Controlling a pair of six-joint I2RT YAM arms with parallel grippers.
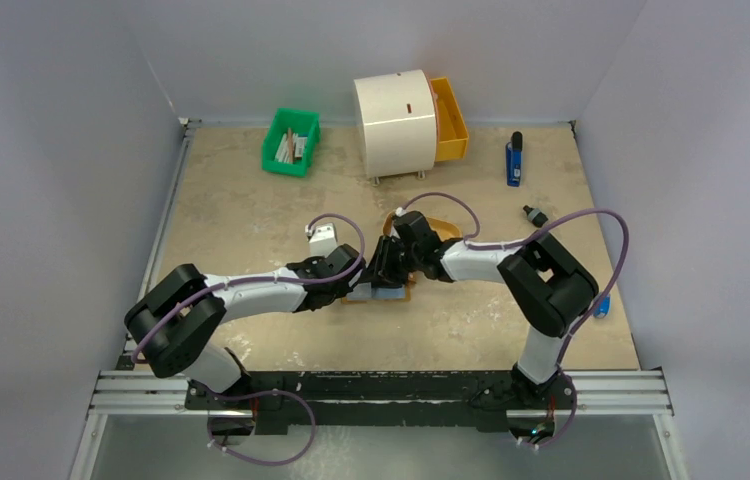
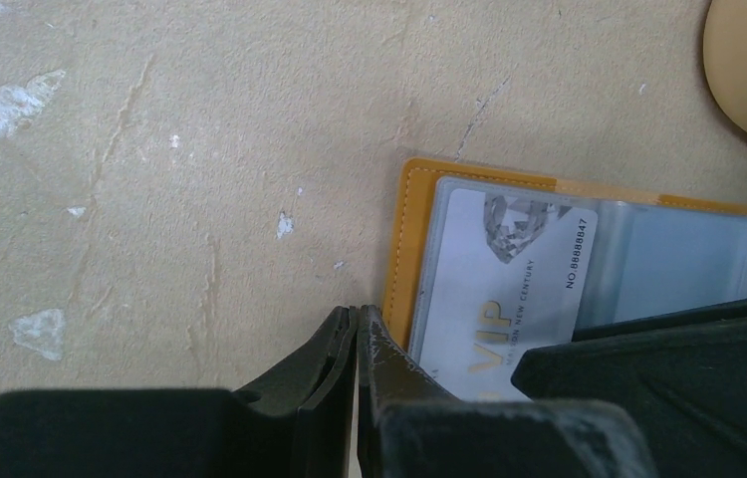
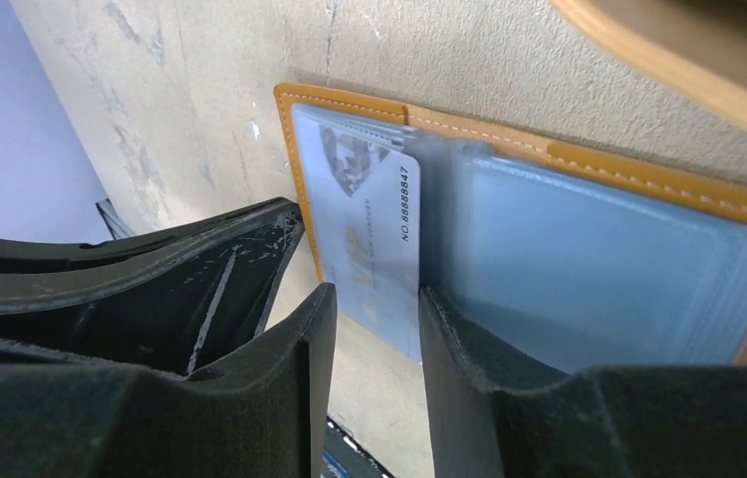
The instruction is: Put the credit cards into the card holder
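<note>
The card holder [image 2: 404,239] lies spread on the table, brown-edged with clear bluish pockets. A white VIP card [image 2: 509,289] sits in its left pocket, close to the outer stitched edge; its lower end is hidden by my right gripper in the left wrist view. My right gripper is open over that card, one finger [image 3: 439,329] at its right edge, with nothing clasped. At the holder's left border, my left gripper has its fingertips together; whether the thin border is pinched between them is unclear.
A tan tray [image 1: 448,229] stands right behind the holder. Farther back are a green basket [image 1: 291,170] with items inside, a white drum-shaped container [image 1: 396,130] and a blue stapler-like object [image 1: 514,165]. Table left of the holder is bare.
</note>
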